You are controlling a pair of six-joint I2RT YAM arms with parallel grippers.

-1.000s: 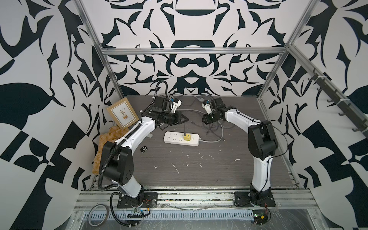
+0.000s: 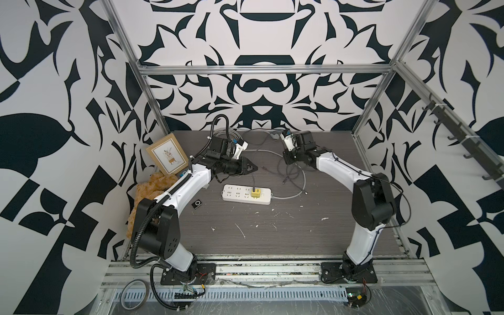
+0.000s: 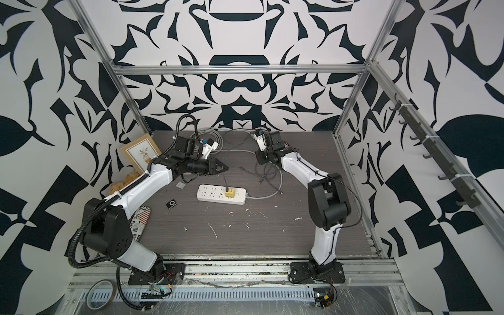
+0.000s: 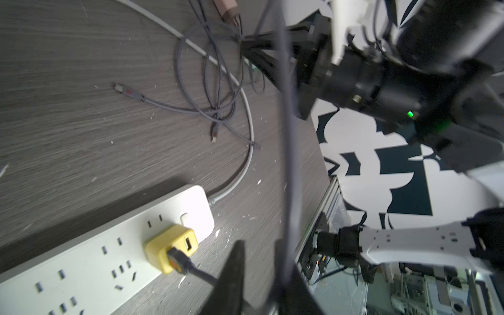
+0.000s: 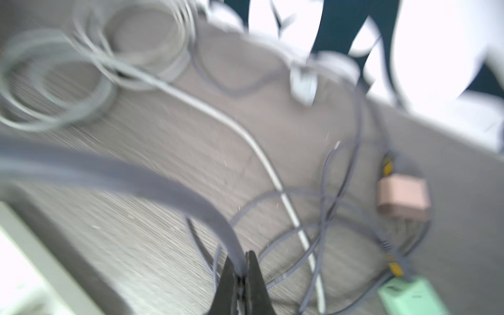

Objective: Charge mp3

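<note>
The mp3 player (image 2: 196, 203), small and black with a round pale dial, lies flat left of the white power strip (image 2: 233, 193). A yellow adapter (image 4: 159, 250) sits on the strip, with a dark cable plug (image 4: 178, 258) in its side. My left gripper (image 2: 253, 169) hovers behind the strip; its fingers (image 4: 237, 281) stand apart. Thick and blurred, a grey cable (image 4: 287, 131) passes across them; whether they touch it is unclear. My right gripper, above the tangled cables, is shut on the end stretch of a grey cable (image 5: 173, 189) coming from the left.
Loose grey cables (image 4: 210, 99) with plug ends lie behind and right of the strip. A pinkish adapter (image 5: 404, 197) and a green one (image 5: 412, 296) lie near them. A picture frame (image 2: 168, 153) and brown cloth (image 2: 152, 194) line the left side. The front table is mostly clear.
My right gripper has shifted slightly right and back. The power strip has slid a little left and toward the front. The left gripper has barely moved.
</note>
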